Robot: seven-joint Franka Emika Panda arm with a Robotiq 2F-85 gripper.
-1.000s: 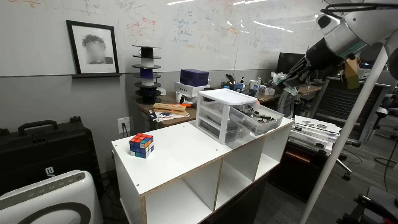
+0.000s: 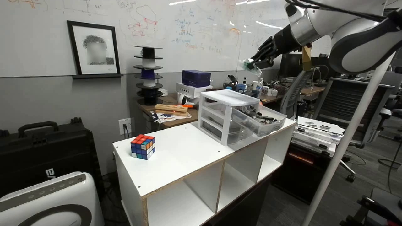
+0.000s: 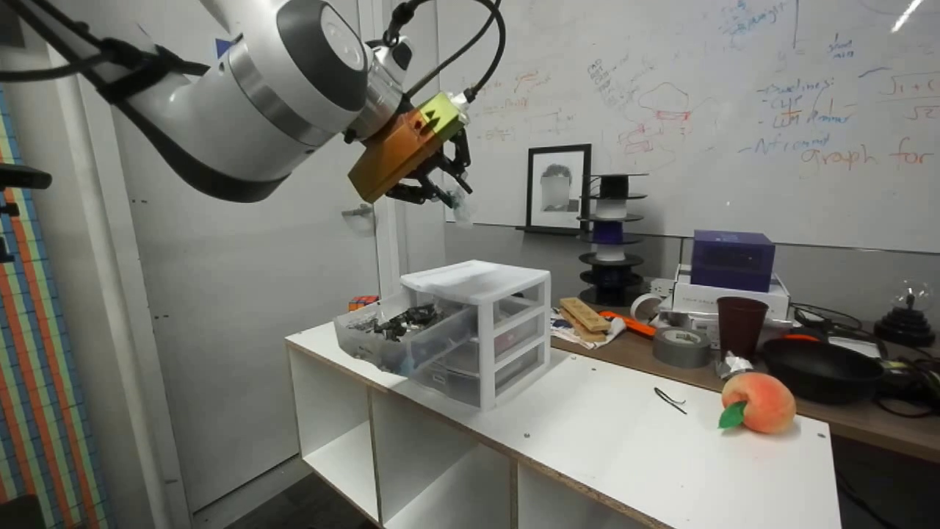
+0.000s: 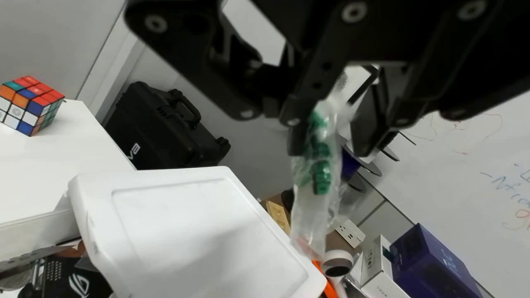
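Note:
A clear plastic bag with green pieces inside (image 4: 321,176) hangs blurred at my gripper in the wrist view. The black fingers stand apart, with the bag between them and closer to the left one; firm contact on both sides does not show. In exterior view 1 the gripper (image 2: 256,64) is high in the air, the bag (image 2: 250,67) at its fingertips. Exterior view 2 shows the gripper (image 3: 460,195) well above the white-topped drawer unit (image 3: 476,278), the bag (image 3: 463,206) small and pale there.
The unit's top drawer (image 2: 277,116) is pulled out and holds dark parts. A Rubik's cube (image 2: 143,147) sits on the white shelf (image 2: 177,150). A peach (image 3: 759,402) and a thin black item (image 3: 670,400) lie at the shelf's other end.
In exterior view 1 my gripper has moved left and up with the bag, from the right of the drawer unit to above it. The fingers look more spread. The cube and drawers are unmoved.

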